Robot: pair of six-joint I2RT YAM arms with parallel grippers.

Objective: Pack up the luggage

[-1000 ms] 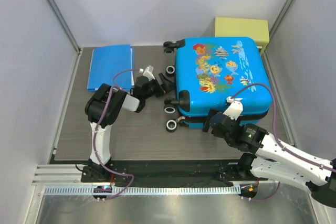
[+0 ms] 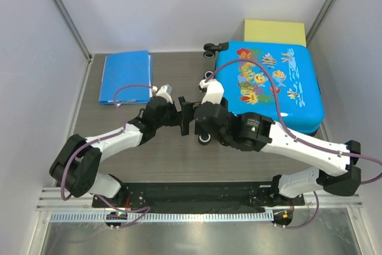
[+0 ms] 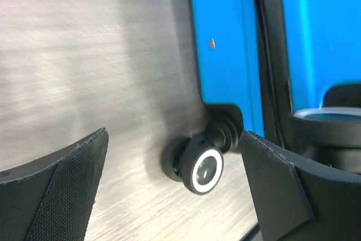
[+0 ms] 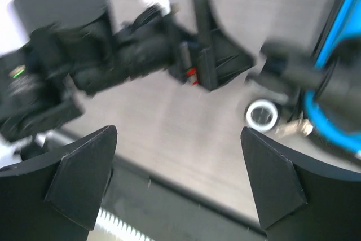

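Note:
A closed blue suitcase (image 2: 256, 100) printed with cartoon fish lies flat on the right of the table, its wheels toward the middle. In the top view my left gripper (image 2: 177, 115) hovers left of the wheels, close to my right gripper (image 2: 191, 120), which partly covers them. Both grippers are open and empty. The left wrist view has a wheel (image 3: 204, 169) and the suitcase side (image 3: 223, 49) beyond the parted fingers (image 3: 73, 179). In the right wrist view, a wheel (image 4: 262, 115) and the blurred left gripper appear past the open fingers (image 4: 276, 179).
A blue folder (image 2: 125, 77) lies at the back left. A yellow box (image 2: 274, 30) stands behind the suitcase against the back wall. Bare table (image 2: 155, 162) is clear at the front middle. Walls enclose both sides.
The suitcase has shifted right. My right gripper has swung left, away from its front corner, to the wheel side. The left arm has drawn back left.

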